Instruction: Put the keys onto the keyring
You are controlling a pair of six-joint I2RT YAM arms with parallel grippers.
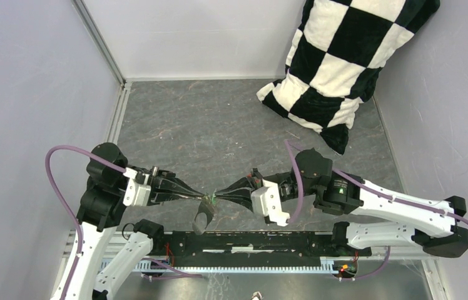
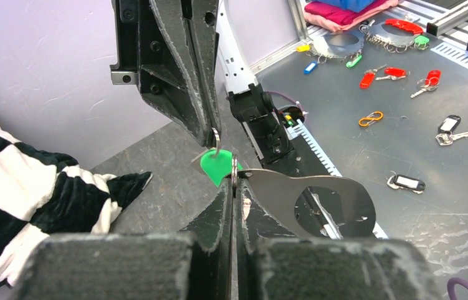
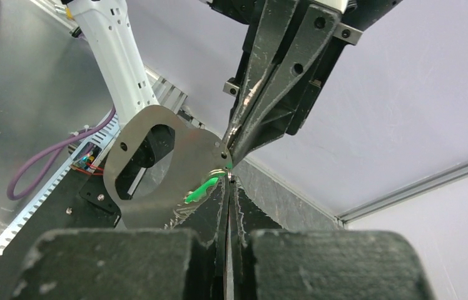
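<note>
My left gripper point(image 1: 204, 197) is shut on the keyring's small ring point(image 2: 234, 166), seen edge-on in the left wrist view. From it hangs a grey metal plate point(image 2: 355, 195) with an oval hole. My right gripper point(image 1: 216, 195) is shut, a thin wire ring point(image 2: 218, 140) at its tips carrying a green key tag point(image 2: 217, 166). In the right wrist view the green tag point(image 3: 201, 190) lies along the plate point(image 3: 203, 150), close by the tips. Both sets of fingertips nearly meet. Whether the two rings touch or interlock, I cannot tell.
Several tagged keys, such as a black one point(image 2: 408, 182) and a red one point(image 2: 430, 77), lie on the front surface with an orange carabiner point(image 2: 370, 119). A checkered pillow point(image 1: 338, 62) fills the back right; the grey floor point(image 1: 188, 119) behind the arms is clear.
</note>
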